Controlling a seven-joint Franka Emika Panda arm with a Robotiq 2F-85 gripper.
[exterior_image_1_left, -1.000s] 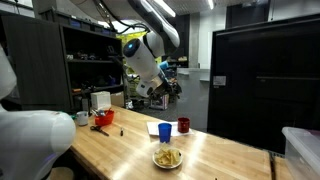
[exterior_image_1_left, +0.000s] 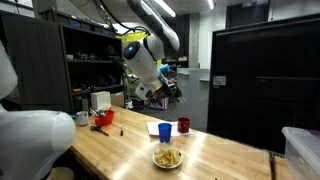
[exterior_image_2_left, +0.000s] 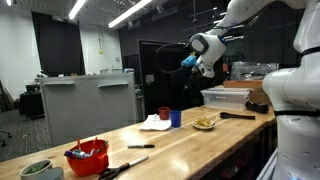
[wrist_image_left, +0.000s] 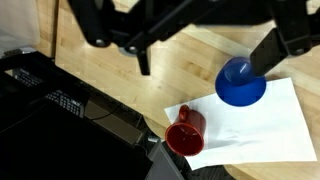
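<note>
High above the table, my gripper stands open, its two dark fingers wide apart with nothing between them. In the wrist view a blue cup (wrist_image_left: 240, 82) shows below, close to the right finger and partly hidden by it. Beside it a red mug (wrist_image_left: 186, 131) stands near the table's edge. Under and around these cups lies white paper (wrist_image_left: 262, 128). Nearer the arm's base in exterior view 1 is a white plate (exterior_image_1_left: 158, 162) with yellowish food (exterior_image_1_left: 167, 157).
A red basket (exterior_image_2_left: 87, 158) with items inside stands at the opposite end of the table, near dark-handled scissors (exterior_image_2_left: 122, 168). A marker-like dark object (exterior_image_2_left: 141, 146) lies nearby. Clear bins (exterior_image_2_left: 227, 97) stand beyond the plate. The wooden tabletop (exterior_image_1_left: 215, 160) has bare areas.
The arm has shifted very slightly high above the table. The cups, plate and basket have not moved.
</note>
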